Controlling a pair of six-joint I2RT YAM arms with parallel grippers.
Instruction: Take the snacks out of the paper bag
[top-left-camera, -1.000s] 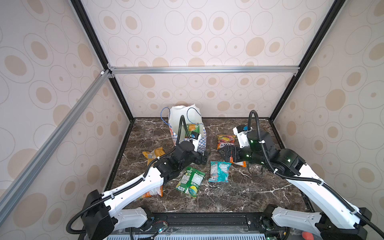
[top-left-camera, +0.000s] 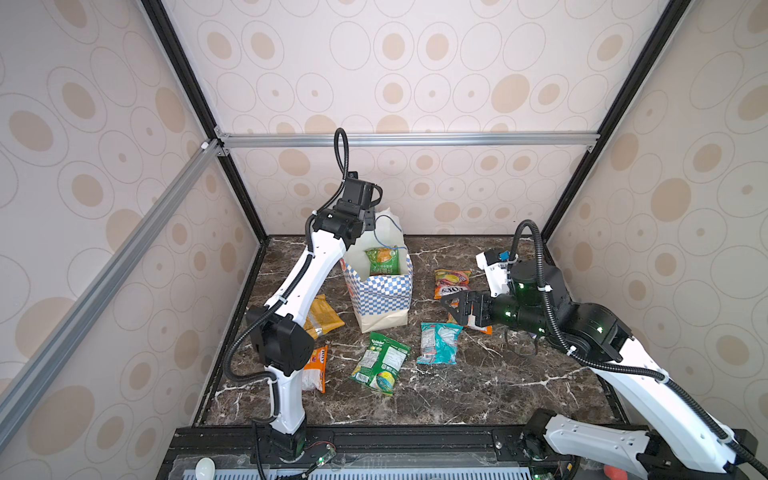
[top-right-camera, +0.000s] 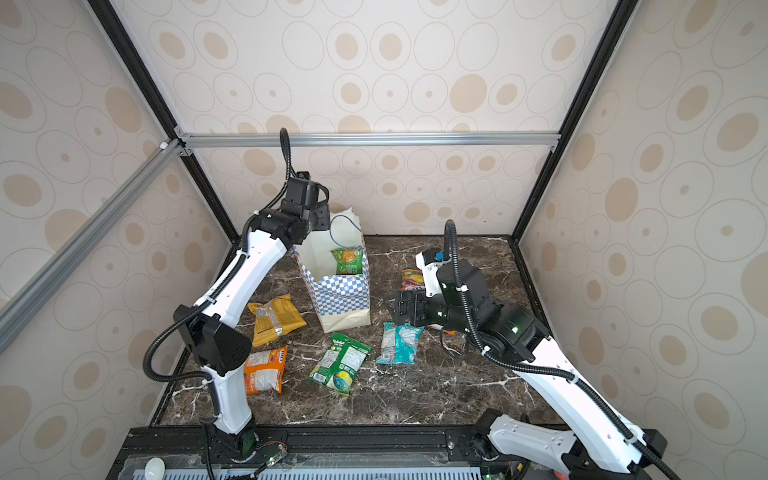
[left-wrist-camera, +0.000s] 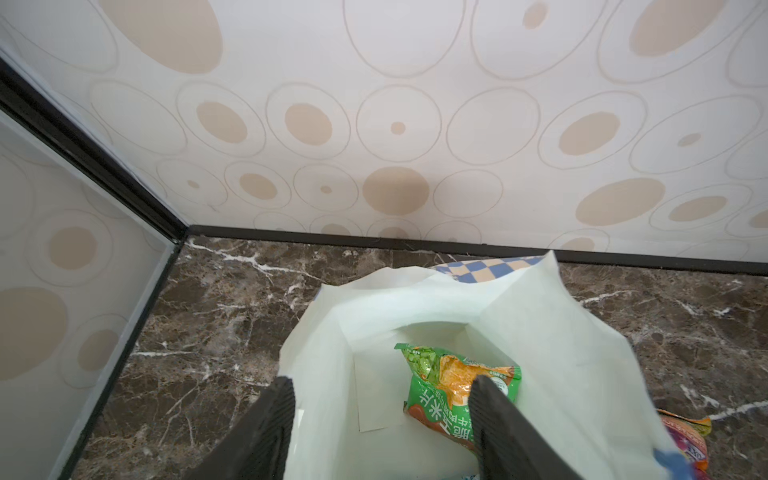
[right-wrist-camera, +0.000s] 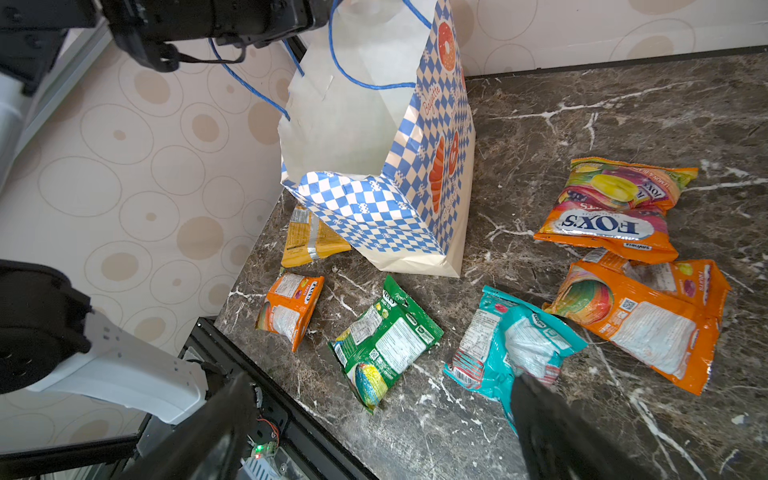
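The paper bag (top-left-camera: 382, 298), white with a blue check, stands upright with its mouth open. Inside it a green and orange snack packet (left-wrist-camera: 452, 392) leans near the bottom. Above the bag's mouth is my left gripper, its fingers apart and nothing between them; they are blurred at the lower edge of the left wrist view. My right gripper hangs open and empty over the table, right of the bag. On the table lie a green packet (right-wrist-camera: 385, 342), a teal packet (right-wrist-camera: 516, 345), a Fox's packet (right-wrist-camera: 612, 209) and an orange packet (right-wrist-camera: 648, 312).
Left of the bag lie a yellow packet (top-right-camera: 276, 318) and another orange packet (top-right-camera: 265, 369). Blue cord handles (right-wrist-camera: 360, 81) loop at the bag's mouth. The table (top-right-camera: 448, 388) is clear at the front right. Walls enclose the back and sides.
My left arm has swung up and back, from in front of the bag to above its mouth. The right arm has shifted only slightly. The packets on the table have stayed put.
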